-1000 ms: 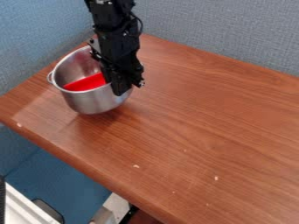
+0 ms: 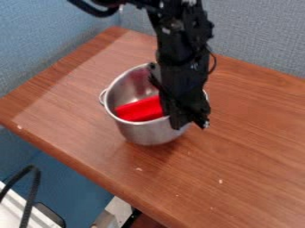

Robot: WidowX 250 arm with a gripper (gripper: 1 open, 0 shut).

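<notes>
A steel pot [image 2: 152, 133] with a small side handle stands on the wooden table, left of centre. A red rectangular block [image 2: 138, 110] lies inside it. My black gripper [image 2: 194, 118] is lowered over the pot's right side, at the rim; its fingers partly hide the rim, and I cannot see whether they are closed on it.
The wooden table top [image 2: 238, 178] is clear to the right and in front. Its left edge runs close to the pot, with a blue floor or panel, a white object and black cable beyond it at lower left. Blue-grey walls stand behind.
The pot, with the red object inside, has moved right and toward the front, away from the left edge. My gripper has moved along with it at the rim.
</notes>
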